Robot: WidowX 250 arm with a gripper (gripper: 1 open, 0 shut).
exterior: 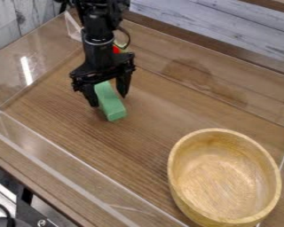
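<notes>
My black gripper (pixel 104 85) hangs from the arm at the upper left, open, with its fingers spread on either side of a green block (pixel 110 104) lying on the wooden table (pixel 169 133). Whether the fingers touch the block is hard to tell. A red object (pixel 116 48) is partly hidden behind the arm.
A large pale yellow bowl (pixel 224 176) stands at the lower right. The middle and upper right of the table are clear. A pale wall borders the table at the back, and cables show past the left edge at the bottom.
</notes>
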